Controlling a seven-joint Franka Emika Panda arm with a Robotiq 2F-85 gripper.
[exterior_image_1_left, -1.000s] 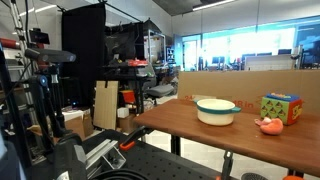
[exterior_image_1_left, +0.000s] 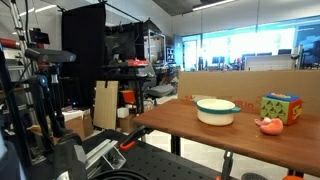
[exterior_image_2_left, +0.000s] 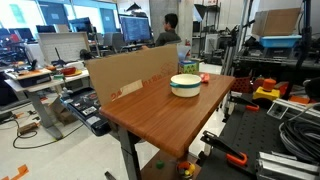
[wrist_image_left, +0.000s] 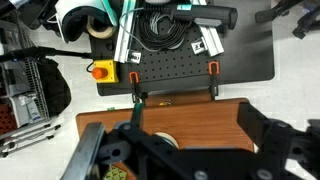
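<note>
A white bowl with a teal rim (exterior_image_1_left: 217, 113) stands upright on the brown wooden table (exterior_image_1_left: 180, 119). To its right lie a pinkish-red toy-like object (exterior_image_1_left: 269, 126) and a colourful box (exterior_image_1_left: 281, 108). Across the table, exterior view 2 also has the bowl (exterior_image_2_left: 185, 88), with its inside visible. From above, in the wrist view, my gripper is open over the table's edge, its dark fingers spread wide and nothing between them. Only a pale sliver of the bowl (wrist_image_left: 166, 137) shows past the gripper body. Neither exterior view shows the fingers clearly.
A cardboard panel (exterior_image_2_left: 140, 78) runs along one long side of the table. Beside the other side is a dark base plate (wrist_image_left: 180, 68) with coiled cable and clamps. A yellow box with a red button (wrist_image_left: 104, 72) sits there. Much bare tabletop (exterior_image_2_left: 160, 118) surrounds the bowl.
</note>
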